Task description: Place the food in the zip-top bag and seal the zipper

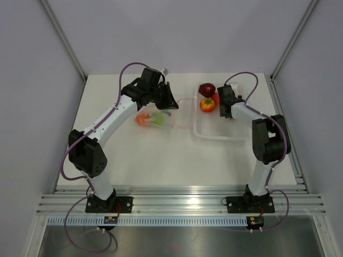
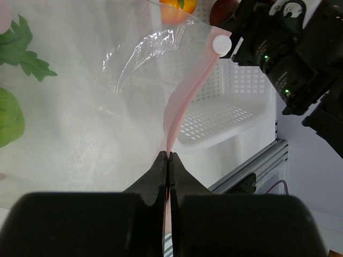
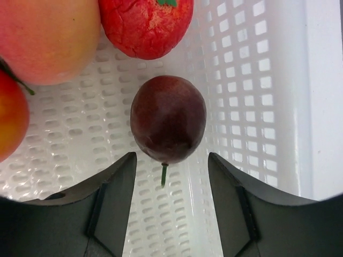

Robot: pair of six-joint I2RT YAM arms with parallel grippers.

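Note:
In the left wrist view my left gripper is shut on the pink zipper edge of the clear zip top bag [image 2: 179,104]. A round white slider [image 2: 222,45] sits at the far end of that edge. Within the bag, green [image 1: 156,118] and orange food [image 1: 141,119] shows from above. My right gripper points down into the white basket [image 3: 123,214], its fingers apart. Just past its fingertips lies a dark plum-like fruit [image 3: 168,118], stem between the fingers; no contact with either finger shows.
The basket also holds a yellow-red fruit [image 3: 48,37], a wrinkled red one [image 3: 147,24] and an orange-red one [image 3: 8,118]. Its perforated wall [image 3: 241,96] stands close on the right. The table's front half [image 1: 171,163] is clear.

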